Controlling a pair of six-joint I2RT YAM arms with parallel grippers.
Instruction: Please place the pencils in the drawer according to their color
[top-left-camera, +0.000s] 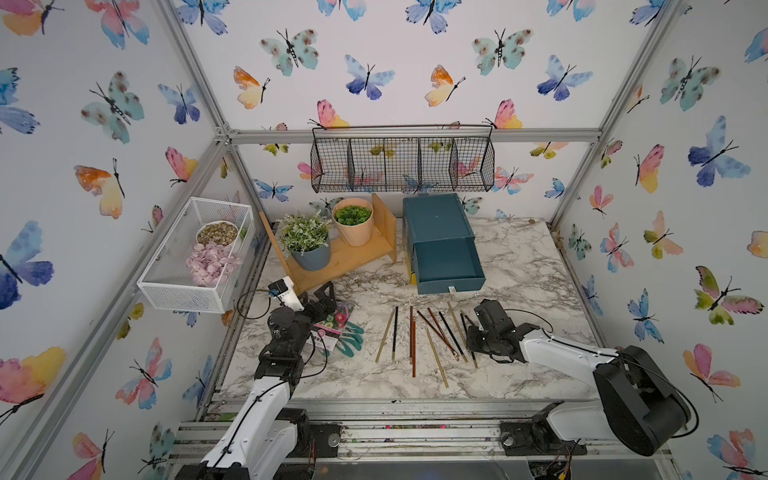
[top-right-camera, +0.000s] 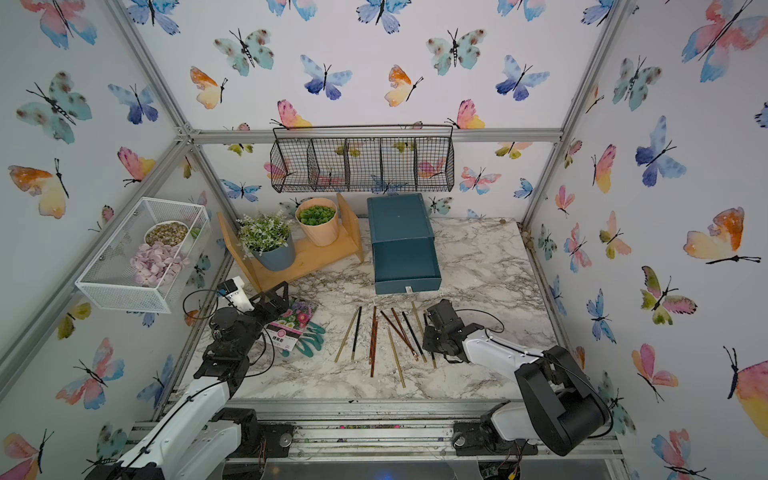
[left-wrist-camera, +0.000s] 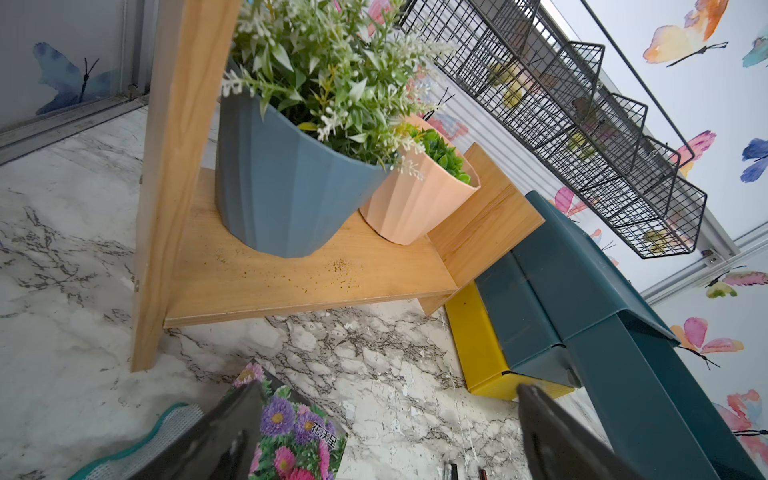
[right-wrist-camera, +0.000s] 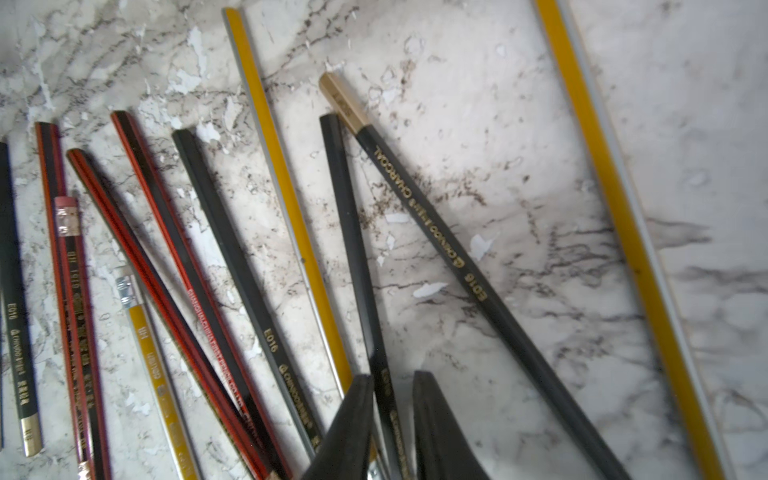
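Note:
Pencils in black, red and yellow lie across the front middle of the table, such as a yellow pencil (top-left-camera: 437, 360) and a red pencil (top-left-camera: 413, 340). My right gripper is low over them, its fingertips around a black pencil (right-wrist-camera: 356, 240) lying on the table, a yellow pencil (right-wrist-camera: 292, 224) close beside; whether it grips is unclear. The teal drawer box (top-left-camera: 448, 284) stands behind, top drawer pulled out; yellow shows below it in the left wrist view. My left gripper hangs open, empty, near the flowered packet and gloves.
A wooden shelf (top-left-camera: 344, 264) with two potted plants stands back left, a white basket (top-left-camera: 152, 296) at the left wall, a wire rack (top-left-camera: 402, 188) on the back wall. The table right of the drawer box is clear.

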